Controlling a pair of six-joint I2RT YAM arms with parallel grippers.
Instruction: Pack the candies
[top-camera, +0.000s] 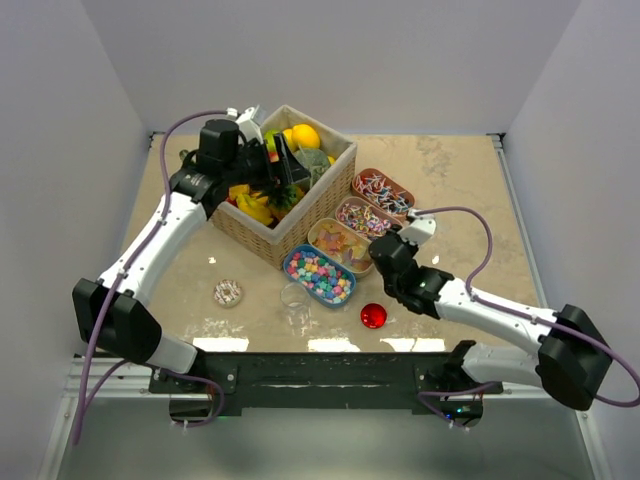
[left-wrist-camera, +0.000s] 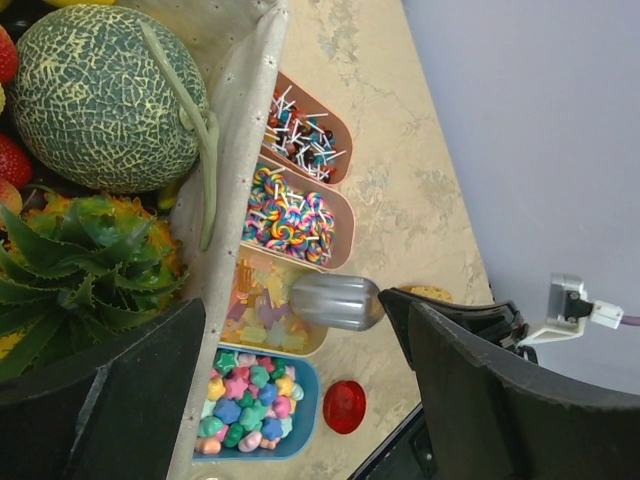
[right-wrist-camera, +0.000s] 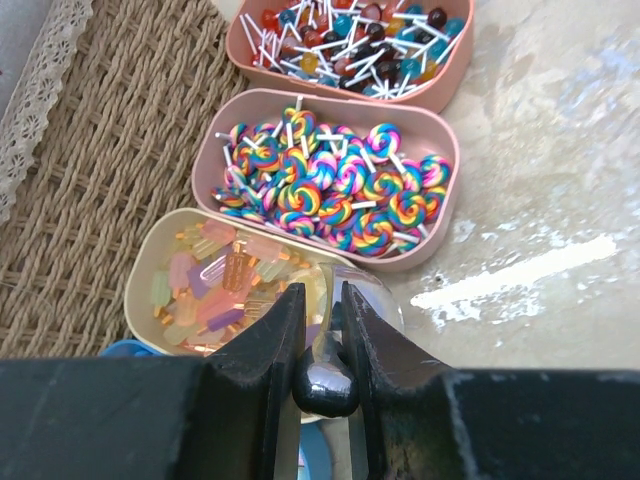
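Note:
My right gripper is shut on the handle of a shiny metal scoop (left-wrist-camera: 335, 301), whose bowl hangs by the right edge of the tan gummy tray (right-wrist-camera: 148, 275). What the scoop's bowl holds, I cannot tell. Other candy trays stand in a row: a blue one (top-camera: 322, 300) with star candies, a pink one (right-wrist-camera: 447, 205) with swirl lollipops, and a reddish one (right-wrist-camera: 455, 75) with ball lollipops. A clear jar (top-camera: 296, 297) stands left of the red lid (top-camera: 373, 316). Over the fruit basket, my left gripper (top-camera: 288, 170) is open with nothing between its fingers.
The wicker basket (top-camera: 247, 237), filled with fruit, borders the candy trays on their left. A sprinkled donut (top-camera: 228, 293) lies at the table's left. Bare table (top-camera: 460, 180) spreads out right of the trays.

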